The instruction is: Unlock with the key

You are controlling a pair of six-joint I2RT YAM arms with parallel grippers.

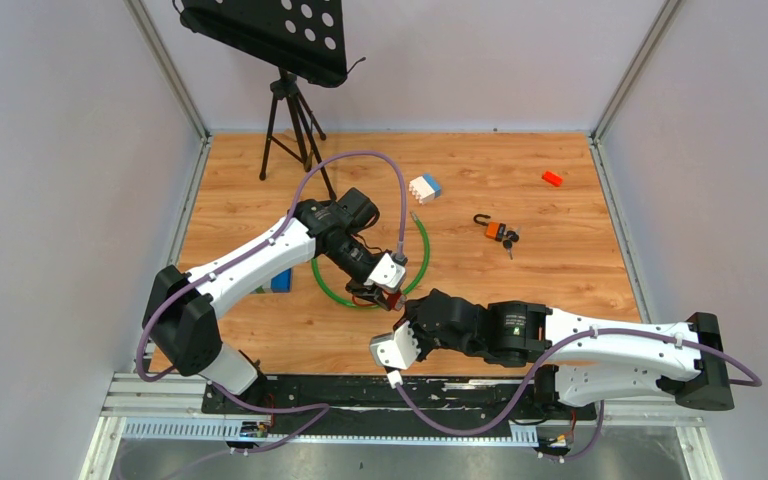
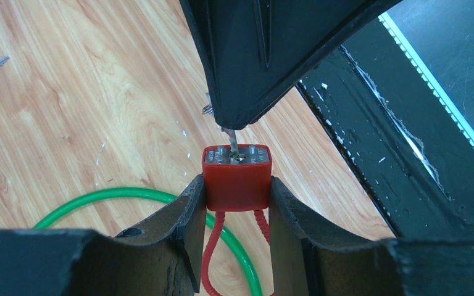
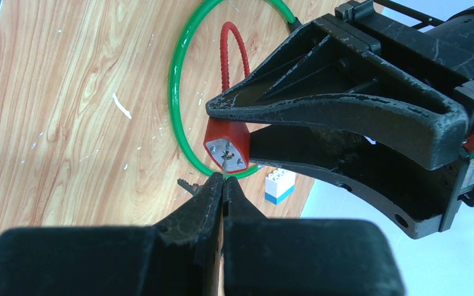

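A red padlock (image 2: 237, 185) with a red cord-like shackle is pinched by its body in my left gripper (image 1: 388, 298), held above the table. Its keyhole face points toward my right gripper, which is shut. From the right fingertips a thin metal key (image 2: 233, 143) sticks out, its blade meeting the keyhole; how deep it sits cannot be told. The key's head is hidden between the fingers. Beside those fingertips a second key (image 3: 188, 185) shows. Seen from above, both grippers meet tip to tip and cover most of the lock.
Beneath the lock a green hose (image 1: 424, 245) curves on the table. An orange padlock with keys (image 1: 497, 231) lies to the right, a white and blue block (image 1: 424, 188) behind, and a red block (image 1: 552, 178) at far right. A black stand (image 1: 295, 100) rises at back left.
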